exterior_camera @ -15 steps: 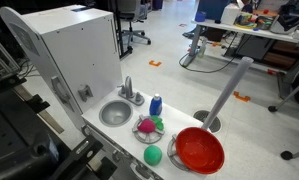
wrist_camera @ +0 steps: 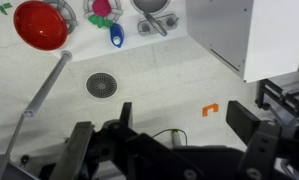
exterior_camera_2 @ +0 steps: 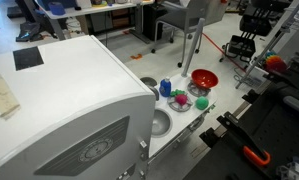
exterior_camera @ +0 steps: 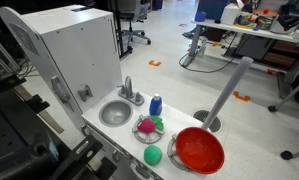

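Observation:
In the wrist view my gripper stands open, its dark fingers spread apart above the light surface with nothing between them. A red bowl (exterior_camera: 199,150) rests at the right of the small counter. To its left are a pink item (exterior_camera: 144,126) and a green one (exterior_camera: 157,123) on a stove burner. The blue bottle (exterior_camera: 156,104) stands upright behind them. A round green object (exterior_camera: 153,155) lies near the counter's front edge. My gripper is well apart from all of these; the wrist view shows the bowl (wrist_camera: 42,27) and bottle (wrist_camera: 116,36) toward its top.
A sink (exterior_camera: 116,113) with a faucet (exterior_camera: 129,90) lies left of the burner. The tall white cabinet (exterior_camera: 84,55) blocks the left side. Behind the bowl a grey pole (exterior_camera: 227,92) leans up. Floor beyond the counter is mostly clear.

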